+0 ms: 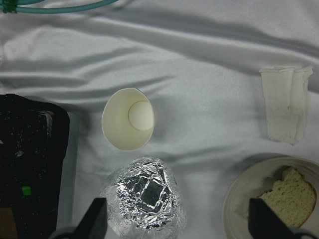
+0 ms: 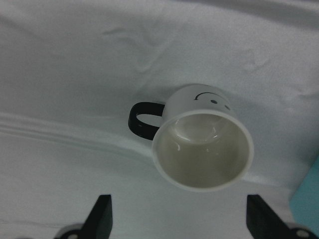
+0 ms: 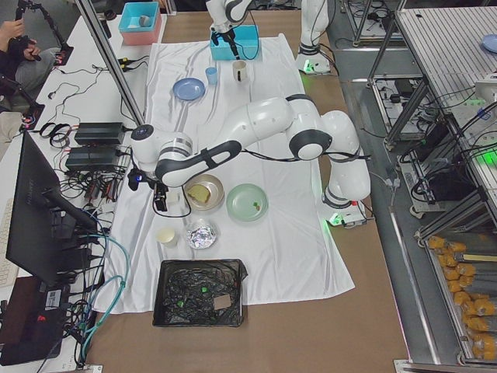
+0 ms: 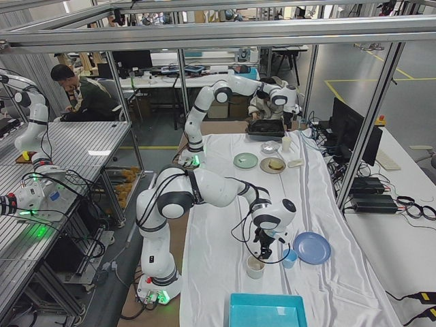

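My left gripper is open above the cloth, over a crumpled foil bowl, beside a pale paper cup, a folded napkin and a plate holding a bread slice. My right gripper is open, with nothing between its fingers, above a white mug with a black handle and a smile drawn on it. The mug also stands in the camera right view, next to a blue cup.
A black lined bin lies at the near edge. A green plate is right of the bread plate. A blue plate and a turquoise bin are near the right arm. The cloth's middle is fairly clear.
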